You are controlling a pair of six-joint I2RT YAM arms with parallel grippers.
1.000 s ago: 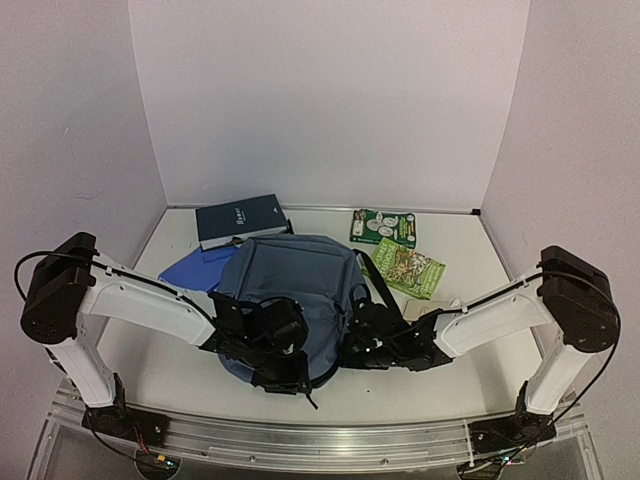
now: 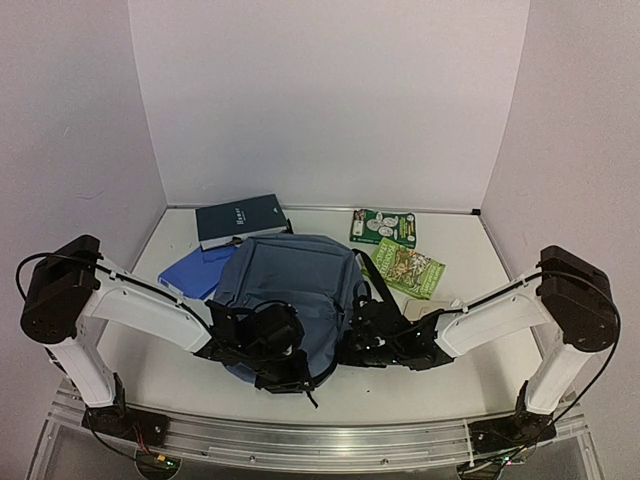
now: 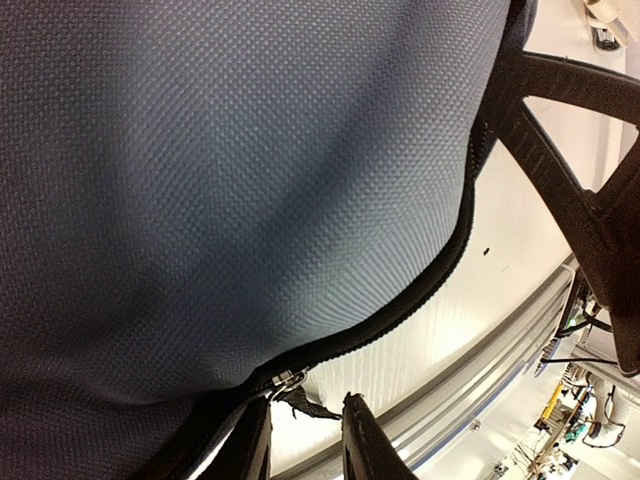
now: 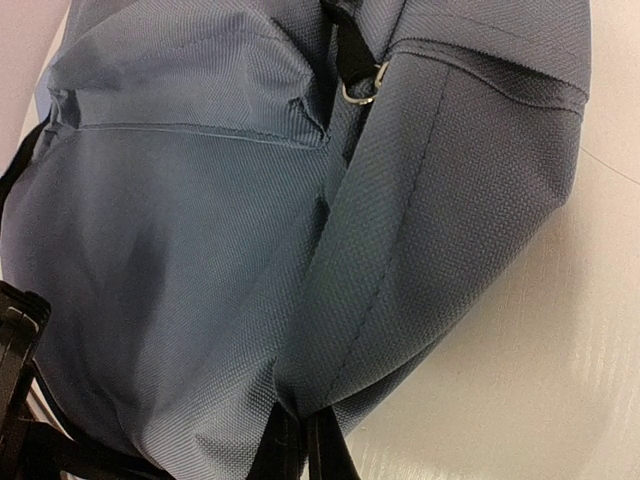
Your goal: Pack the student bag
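Observation:
The blue-grey bag lies in the middle of the table, its lower part hidden under my arms in the top view. In the left wrist view, a metal zipper pull with a short black cord hangs from the bag's black zipped edge. My left gripper is open just short of that pull, white table showing between its fingers. On the bag's side, my right gripper is shut on a fold of the blue-grey fabric. A metal ring shows farther up the bag.
Behind the bag at left are a dark book and a blue folder. Two green booklets, one dark and one light, lie at the right back. A black strap runs beside the bag. Bare table shows in front.
My left gripper has shifted only very slightly near the bag's front edge. The right arm, the bag and the books look unmoved.

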